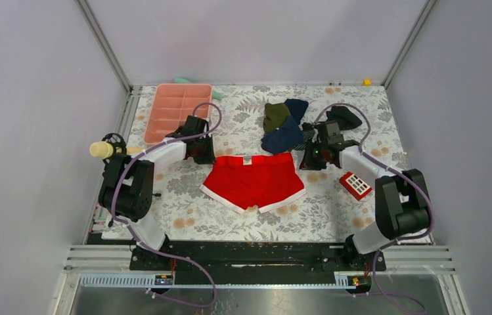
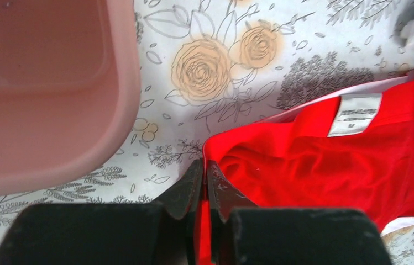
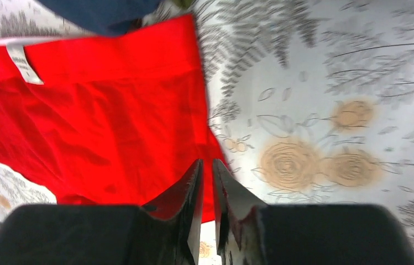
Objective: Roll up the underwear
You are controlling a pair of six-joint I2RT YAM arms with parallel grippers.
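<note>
Red underwear (image 1: pixel 253 180) with white hems and a waistband label lies spread on the table (image 1: pixel 184 216). At its upper left corner my left gripper is shut, the red waistband edge between its fingertips in the left wrist view. My right gripper is off the underwear's right side in the top view, above the cloth and table in its wrist view, fingers slightly apart with nothing seen held.
A pink divided tray (image 1: pixel 174 108) stands at back left, beside the left gripper. Folded dark and olive clothes (image 1: pixel 282 134) lie at the back right. A red object (image 1: pixel 355 186) lies at the right. The front table is clear.
</note>
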